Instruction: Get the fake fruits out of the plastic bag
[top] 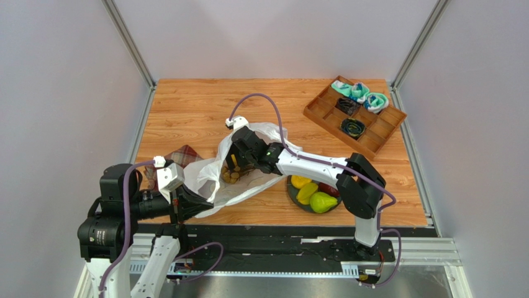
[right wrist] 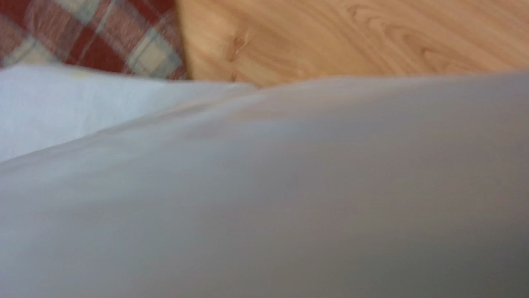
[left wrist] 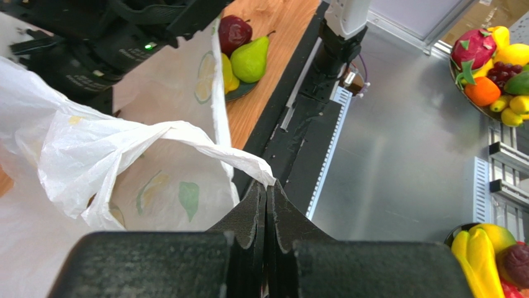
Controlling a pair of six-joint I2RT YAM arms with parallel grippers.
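The white plastic bag [top: 248,192] lies mid-table with brown and yellow fruits [top: 231,176] inside. My left gripper is shut on a twisted corner of the bag, pulling it toward the front left. My right gripper [top: 239,155] reaches down into the bag's mouth over the fruits; its fingers are hidden in the top view, and blurred white plastic fills most of the right wrist view, so whether it is open or shut is unclear.
A dark plate [top: 293,197] of fruit, with a pear [top: 322,202] and a red apple, sits right of the bag. A wooden divided tray [top: 379,130] stands back right. A plaid cloth [top: 183,155] lies left. The back left is clear.
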